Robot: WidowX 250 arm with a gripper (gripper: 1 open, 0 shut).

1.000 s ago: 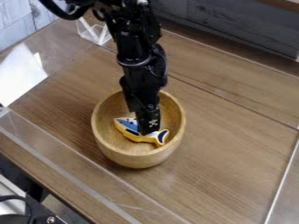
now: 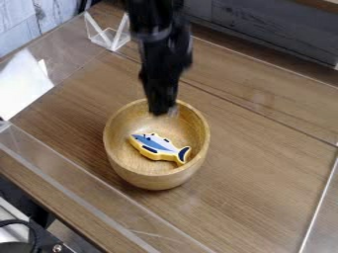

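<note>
A round wooden bowl (image 2: 137, 172) stands on the wooden table, and a fish-shaped toy (image 2: 160, 147) in blue, white and yellow lies inside it. My dark gripper (image 2: 162, 107) hangs over the back rim of the bowl, above the toy and apart from it. It is blurred; it looks shut, with nothing visible between its fingers.
The table (image 2: 251, 148) is clear to the right of the bowl. A clear angular object (image 2: 109, 32) stands at the back left, near a white patch (image 2: 19, 84) on the left. A grey wall runs along the back.
My gripper has lifted up out of the bowl, away from the toy, which now shows fully in the bowl.
</note>
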